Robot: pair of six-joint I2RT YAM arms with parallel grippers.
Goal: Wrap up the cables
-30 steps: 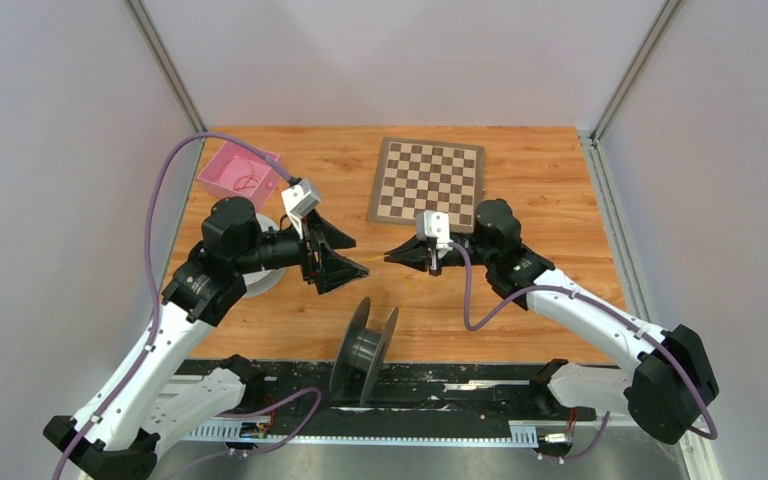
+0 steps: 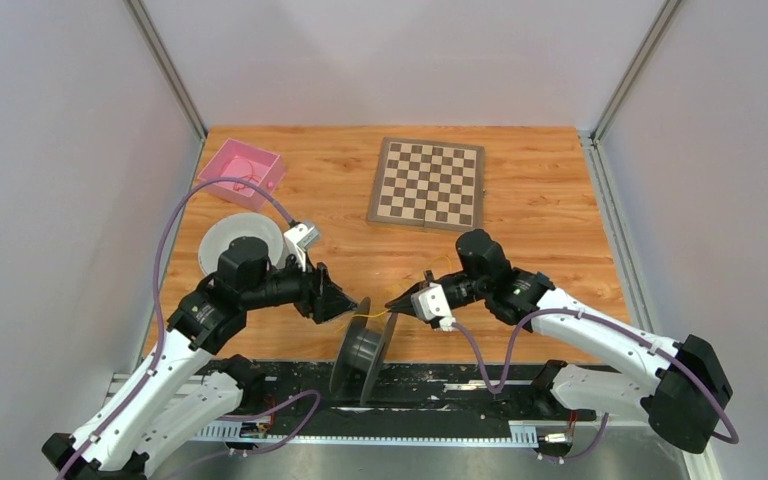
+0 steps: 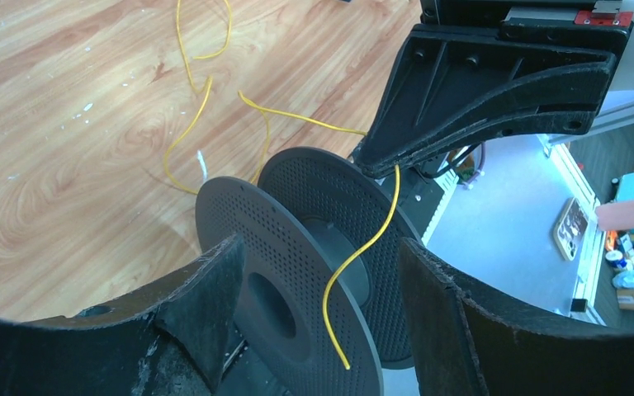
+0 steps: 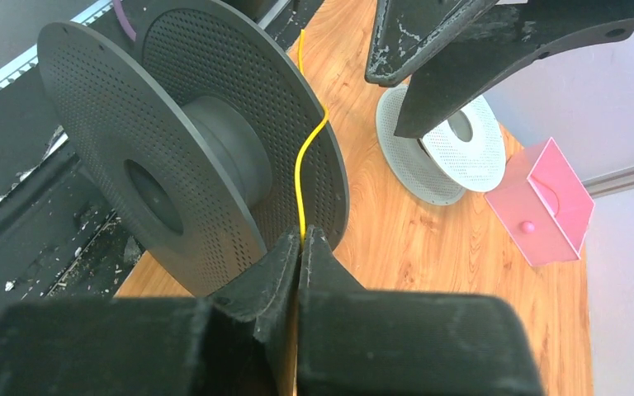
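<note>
A dark grey spool (image 2: 362, 350) stands on its rim at the table's front edge, two perforated discs around a core. My right gripper is shut on a yellow cable (image 4: 300, 177) just over the spool. From its fingertips a short free end (image 3: 355, 257) hangs across the spool's rim in the left wrist view; behind, more cable (image 3: 297, 117) trails to the table. My left gripper is at the spool's left side, its fingers apart, with the cable's free end seen beyond them and not pinched.
A white spool (image 4: 470, 147) lies to the left on the table, near a pink box (image 2: 243, 172) holding a thin red cable. A chessboard (image 2: 427, 184) lies at the back. The right part of the wooden table (image 2: 540, 230) is clear.
Both grippers have come toward the front edge, over the spool, the cable moving with the right one. The left fingers look closer together than a second ago.
</note>
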